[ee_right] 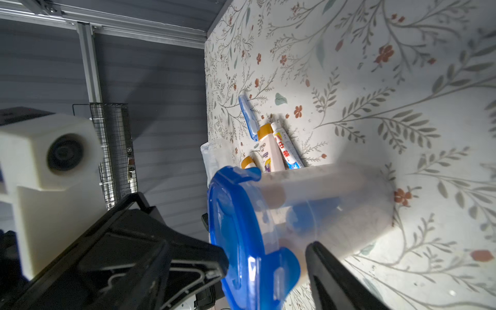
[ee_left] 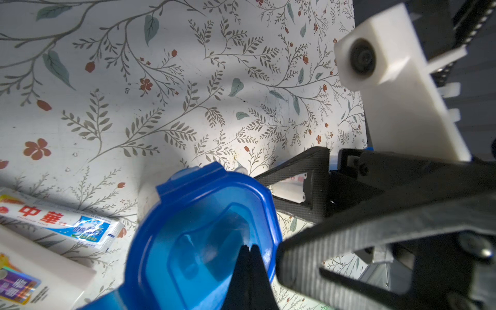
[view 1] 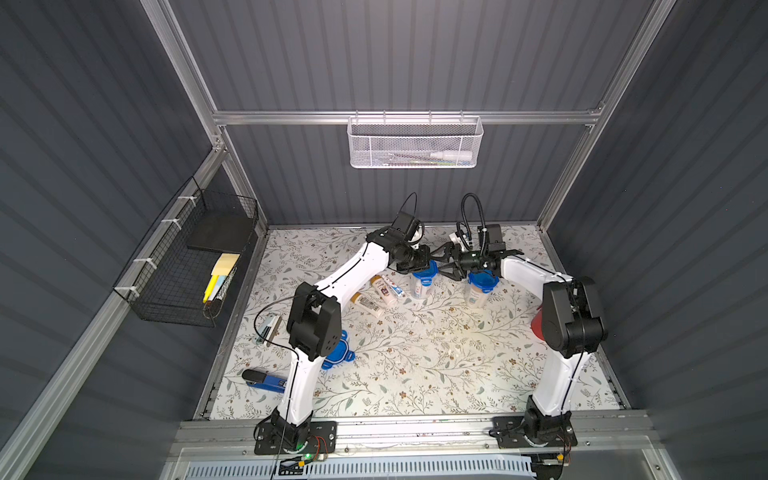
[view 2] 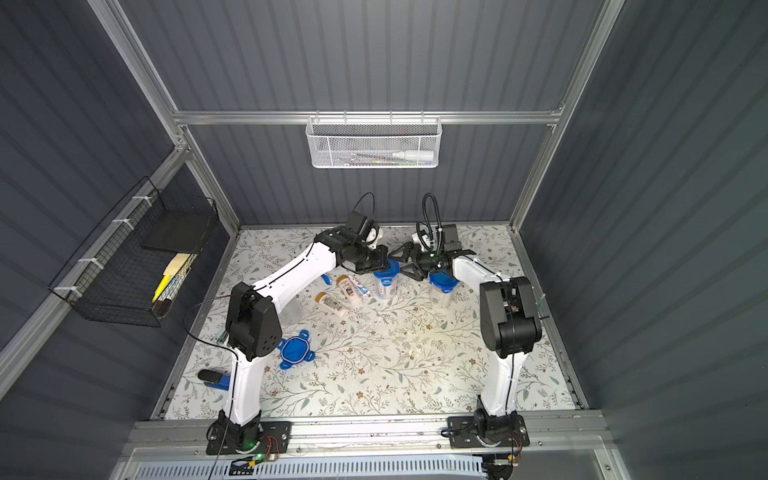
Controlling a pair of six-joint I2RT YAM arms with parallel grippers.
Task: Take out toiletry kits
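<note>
A clear container with a blue lid [ee_right: 325, 211] stands at the back centre, both grippers over it. My left gripper [view 1: 417, 265] is shut just above the lid [ee_left: 196, 258], with nothing visible between its fingers. My right gripper [view 1: 447, 262] stands open at the lid's right side, its fingers either side of the rim in the right wrist view. Left of the container lie a toothpaste tube [ee_left: 56, 217], bottles [view 2: 347, 289] and a blue item [ee_right: 249, 116].
A second blue-lidded container [view 1: 478, 292] stands to the right. A loose blue lid [view 2: 295, 349] and a blue-black object [view 2: 214, 380] lie front left. A red object [view 1: 537, 324] is behind my right arm. The front centre of the table is clear.
</note>
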